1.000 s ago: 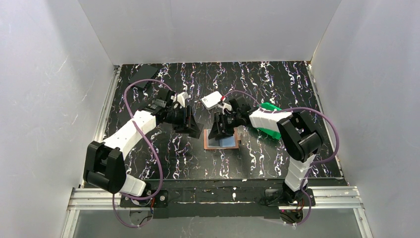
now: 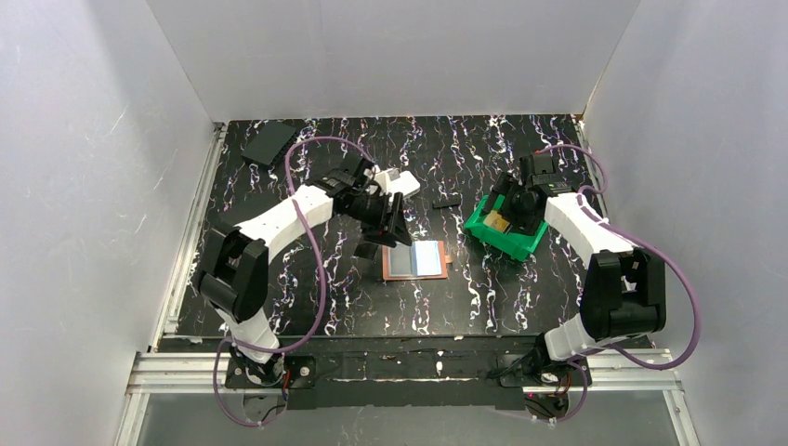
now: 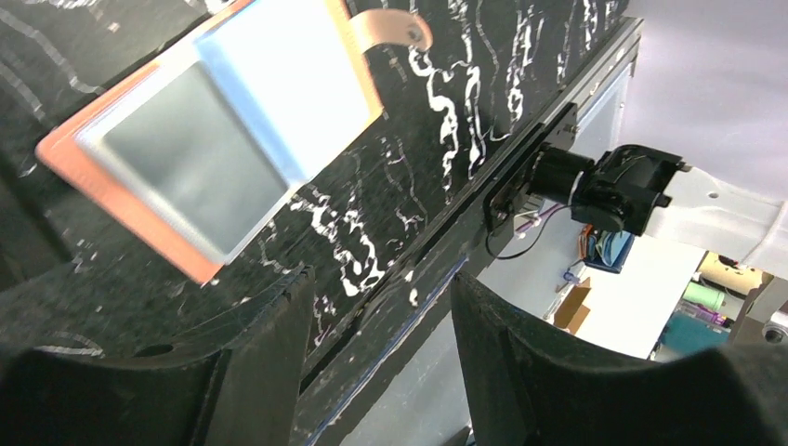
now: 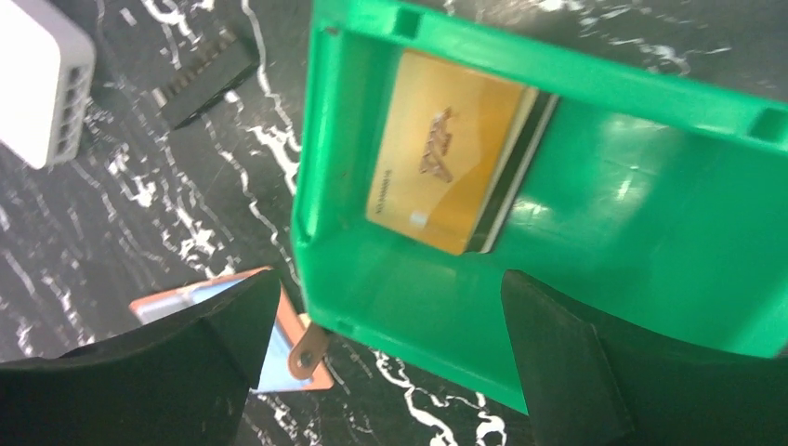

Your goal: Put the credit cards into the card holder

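Note:
The card holder [image 2: 415,260] lies opened flat at the middle of the table, with an orange-brown border, a grey panel and a white-blue one. In the left wrist view its grey panel [image 3: 195,158] shows at upper left. Just above and behind the holder, my left gripper [image 2: 390,229] is open, nothing visible between its fingers. A gold credit card [image 4: 448,149] leans inside the green basket, with dark card edges [image 4: 511,177] showing behind it. My right gripper is open over the basket, apart from the cards.
The green basket [image 4: 595,269] stands right of the holder. A white box [image 2: 405,185] and a small black item [image 2: 447,201] lie behind. A flat black object [image 2: 269,142] occupies the back left corner. The front of the table is clear.
My right gripper has left the holder and moved right, over the basket. My left gripper has come right from beside the holder to near its back left, now covering part of the white box.

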